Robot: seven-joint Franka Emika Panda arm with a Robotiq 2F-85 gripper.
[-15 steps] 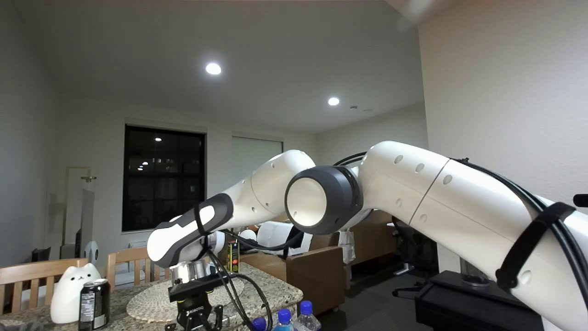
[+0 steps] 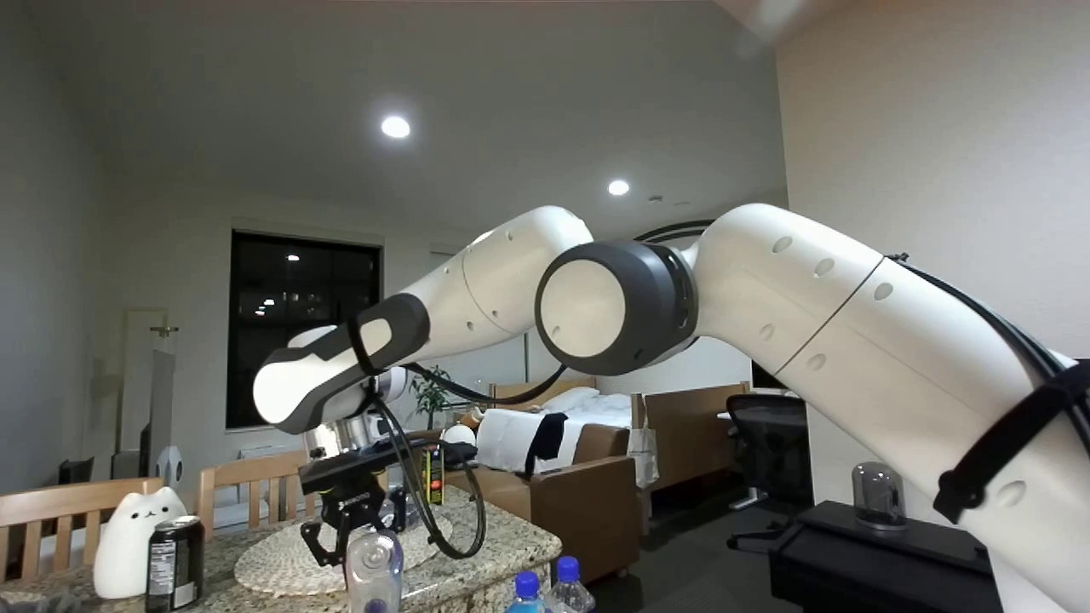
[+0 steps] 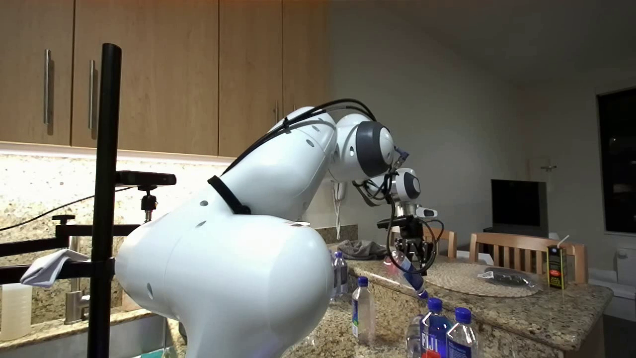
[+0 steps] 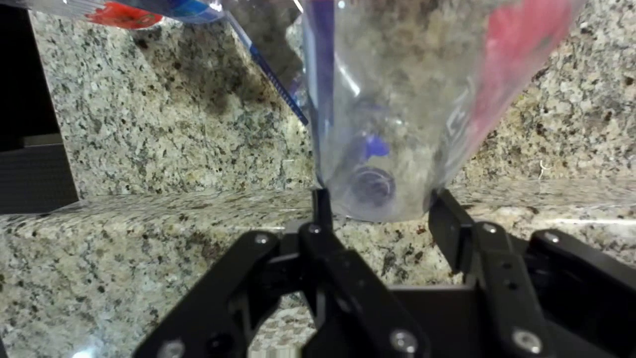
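Note:
A clear plastic bottle (image 4: 393, 119) sits between the two black fingertips of my gripper, which is shut on its body. In exterior view 2 the same bottle (image 3: 410, 275) hangs tilted from my gripper (image 3: 411, 253), its blue cap low and to the right, beside the raised granite counter. From exterior view 1, the bottle (image 2: 374, 572) shows below and to the right of the gripper (image 2: 342, 552).
Blue-capped bottles stand on the lower counter, among them one (image 3: 362, 310) and a pair (image 3: 435, 328). The raised counter bears a round woven mat (image 3: 471, 279), a black carton (image 3: 556, 267), a black can (image 2: 174, 564) and a white cat figure (image 2: 136, 541).
My arm and gripper have risen. The bottle now shows raised in the gripper in exterior view 1, and one blue cap beside the other two is gone from its place.

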